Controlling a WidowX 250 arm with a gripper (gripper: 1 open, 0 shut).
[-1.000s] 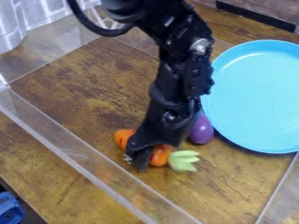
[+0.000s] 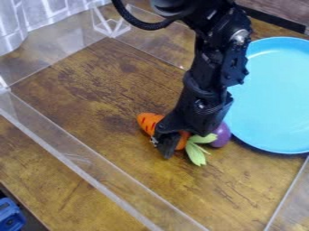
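My black gripper (image 2: 172, 142) is low over the wooden table, its fingers around the middle of an orange toy carrot (image 2: 150, 120) with pale green leaves (image 2: 197, 153). The carrot's middle is hidden behind the fingers, and I cannot tell whether they are closed on it. A purple object (image 2: 221, 135), partly hidden by the gripper, lies just right of the carrot.
A blue plate (image 2: 272, 99) fills the right side. Clear plastic walls border the wooden table (image 2: 85, 90). The left and front of the table are clear. A blue item (image 2: 10, 217) shows at the lower left, outside the wall.
The gripper and carrot have shifted to the right and up the view over the last second, toward the purple object, which is now more hidden. The gripper has also turned slightly.
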